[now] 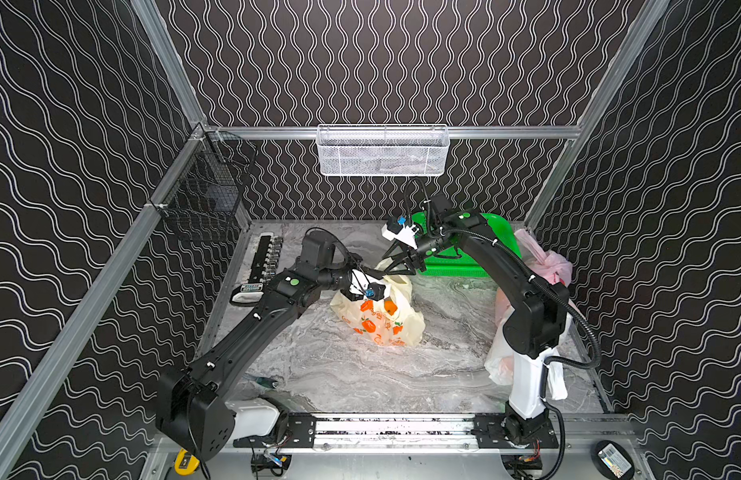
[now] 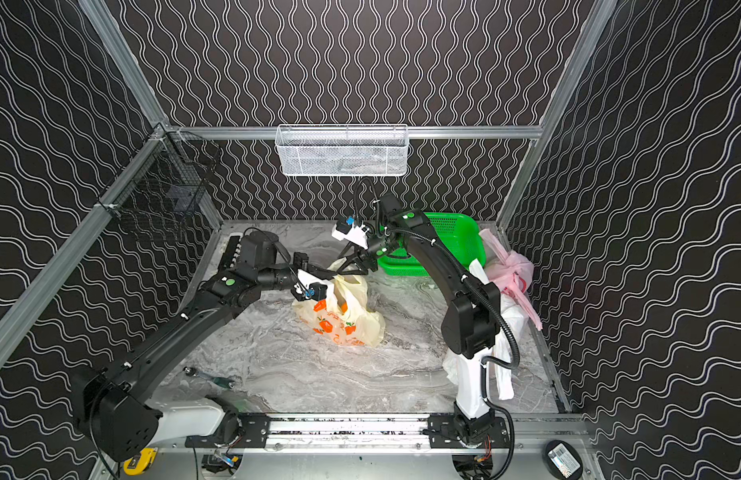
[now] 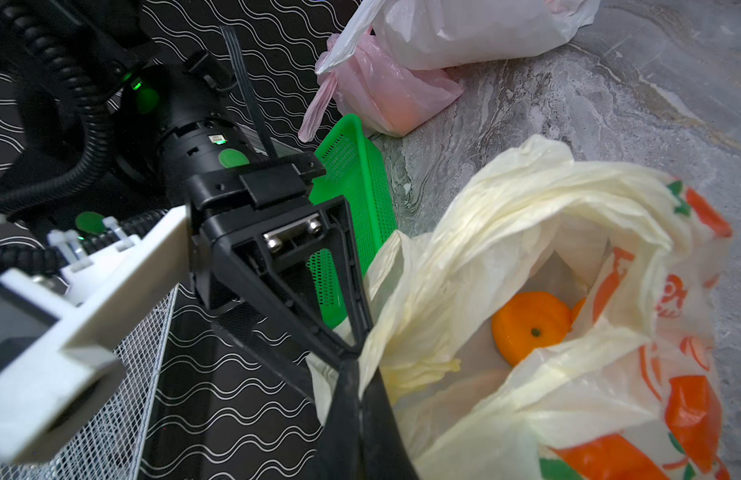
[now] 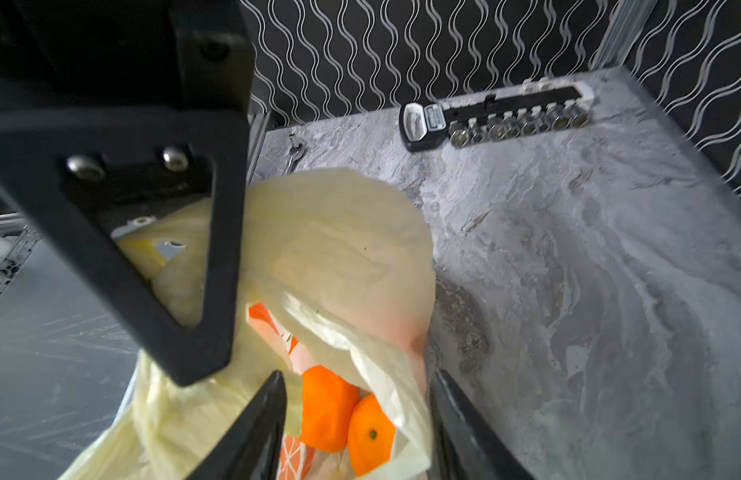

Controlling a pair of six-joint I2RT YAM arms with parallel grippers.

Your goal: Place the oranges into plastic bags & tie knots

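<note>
A cream plastic bag (image 1: 378, 320) with orange fruit prints stands mid-table, its mouth partly gaping. Oranges (image 3: 533, 324) show inside it. At the bag's upper edge my left gripper is shut; film lies right against its fingertips, but whether any is pinched does not show. My right gripper comes in from the far right side, fingers part open, with a fold of the bag's rim between its fingers. In the left wrist view the two grippers' tips overlap closely. The full extent of the bag's handles is hidden behind the fingers.
A green basket (image 2: 458, 236) sits behind the right arm. Pink (image 2: 510, 272) and white bags lie at the right edge, partly under that arm. A socket set (image 1: 262, 264) lies at the left back. The table's front middle is clear.
</note>
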